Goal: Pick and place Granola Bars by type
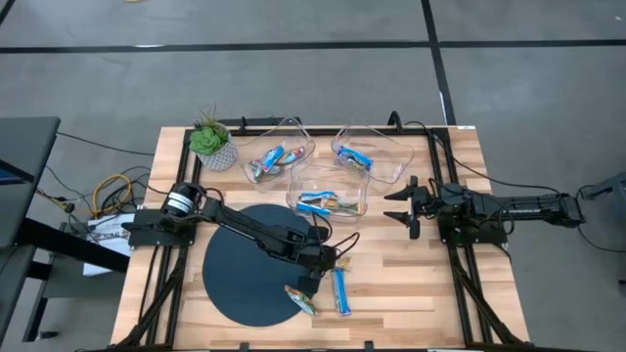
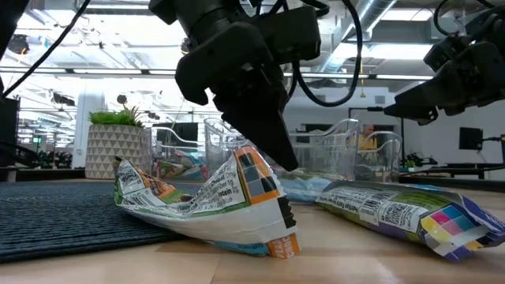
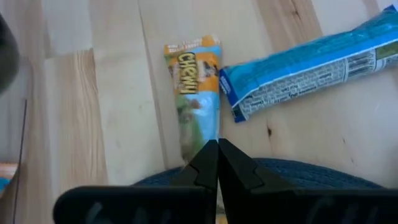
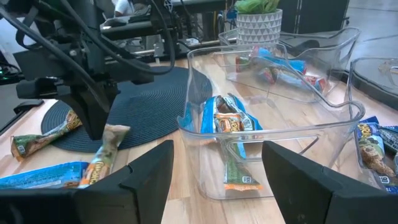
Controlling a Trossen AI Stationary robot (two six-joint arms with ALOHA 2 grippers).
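An orange and blue Chewy bar (image 3: 194,87) lies on the wood beside the mat. My left gripper is shut with nothing between its fingers, its tips in front of the bar's near end, which they hide. A blue-wrapped bar (image 3: 311,65) lies close to the Chewy bar. At the mat's edge rests another bar (image 1: 300,299), white and green with orange ends. Several bars lie in the front clear bin (image 1: 364,210), the back left bin (image 1: 243,162) and the back right bin (image 1: 403,149). My right gripper is open and empty, facing the front bin.
A round dark mat (image 1: 235,284) covers the table's left middle. The potted plant (image 1: 210,142) stands at the back left, close to the back left bin. Bare wood (image 1: 421,293) lies free at the front right.
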